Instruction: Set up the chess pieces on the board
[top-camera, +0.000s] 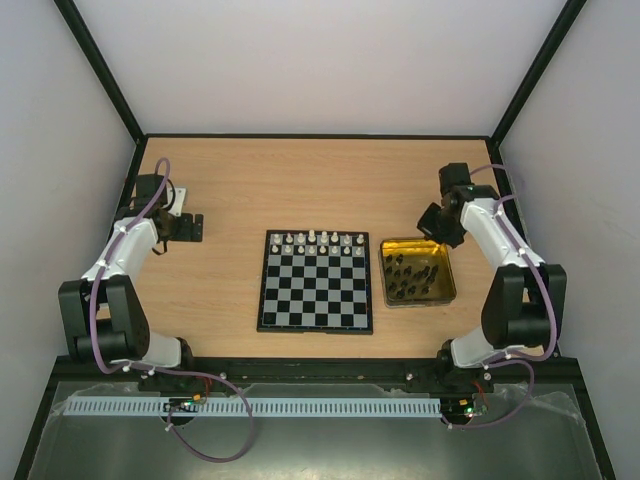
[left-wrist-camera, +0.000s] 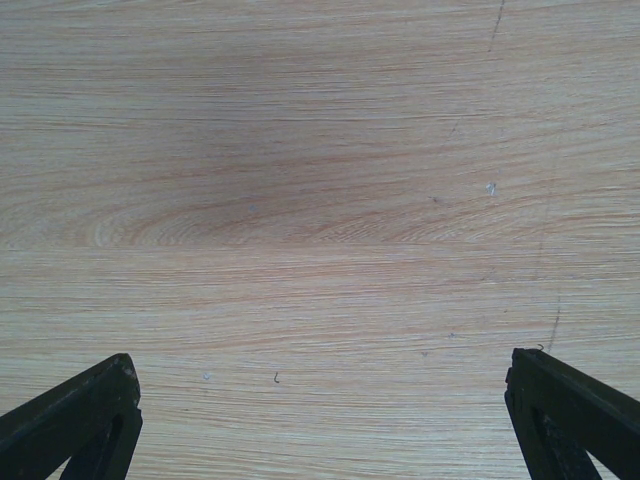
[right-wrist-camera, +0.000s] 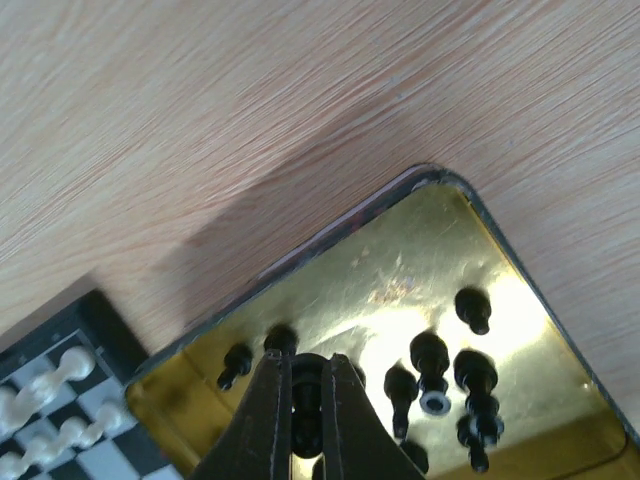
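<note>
The chessboard (top-camera: 315, 290) lies mid-table, white pieces (top-camera: 311, 238) in two rows along its far side and one black piece (top-camera: 269, 319) on its near left corner. In the right wrist view my right gripper is shut on a black chess piece (right-wrist-camera: 308, 415), held above the gold tray (right-wrist-camera: 180, 400). Other black pieces (right-wrist-camera: 430, 352) lie or stand in that tray. Over bare wood, my left gripper stands open, its fingers (left-wrist-camera: 90, 415) wide apart and nothing between them.
The tray's raised rim (right-wrist-camera: 330, 235) stands close to the board's right edge. Wide bare table (top-camera: 320, 185) lies behind the board and to its left.
</note>
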